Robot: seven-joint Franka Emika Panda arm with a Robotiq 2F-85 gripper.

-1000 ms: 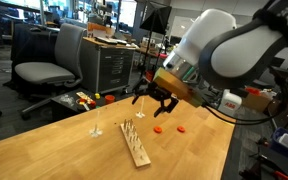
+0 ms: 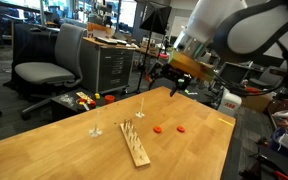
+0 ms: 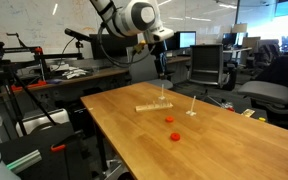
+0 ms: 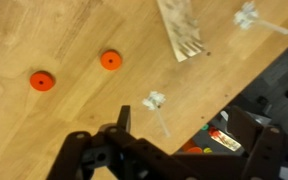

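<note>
Two red discs lie flat on the wooden table: one red disc [image 4: 111, 60] nearer the peg board and another red disc [image 4: 42, 81] farther from it. The narrow wooden board [image 2: 137, 147] carries a row of upright pegs; whether anything sits on them is too small to tell. Two white stands, each with a thin upright rod, are on the table: one white stand [image 4: 156, 103] and a second white stand [image 4: 249, 17]. My gripper [image 2: 164, 88] hangs well above the table, open and empty, its dark fingers apart at the bottom of the wrist view.
Small red, yellow and black items [image 2: 85, 100] are gathered near the table's far edge. Office chairs [image 2: 50, 62] and a desk stand beyond it. Much of the wooden table [image 3: 224, 150] is bare.
Over the last second my arm has risen and shifted right in exterior view 1. The board, discs and stands have stayed in place.
</note>
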